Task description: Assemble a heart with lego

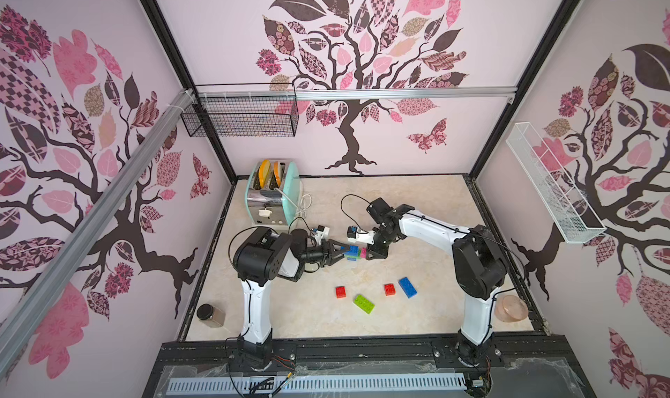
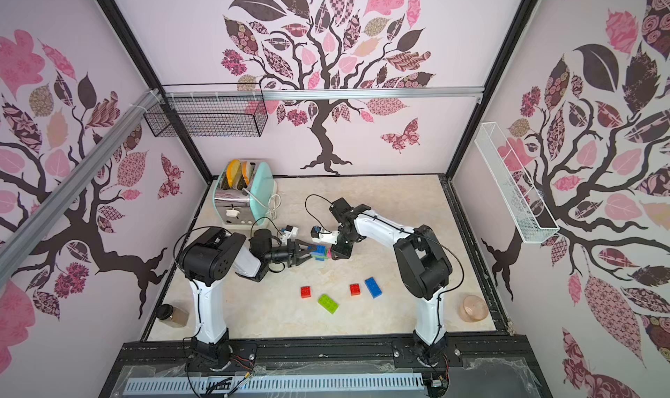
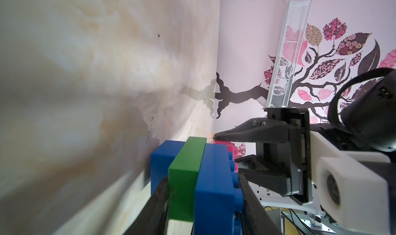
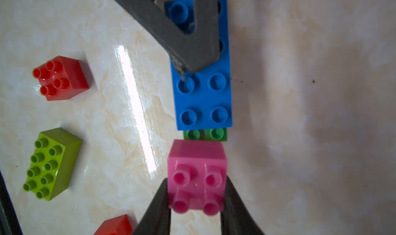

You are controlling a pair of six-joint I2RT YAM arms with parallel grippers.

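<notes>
A stack of blue [image 3: 214,197] and green [image 3: 185,177] bricks is in my left gripper [image 1: 336,254], which is shut on it above the table. A second blue brick [image 3: 163,160] shows behind the green one in the left wrist view. My right gripper is shut on a pink brick [image 4: 197,165]. In the right wrist view the pink brick sits at the end of the top blue brick [image 4: 202,99], over a strip of green; whether they touch I cannot tell.
Loose on the table lie two red bricks [image 1: 340,292], a lime brick [image 1: 363,303] and a blue brick [image 1: 407,286]. A toaster [image 1: 272,195] stands at back left, a jar [image 1: 209,315] at front left, a pink bowl [image 1: 511,308] at front right. The back right is clear.
</notes>
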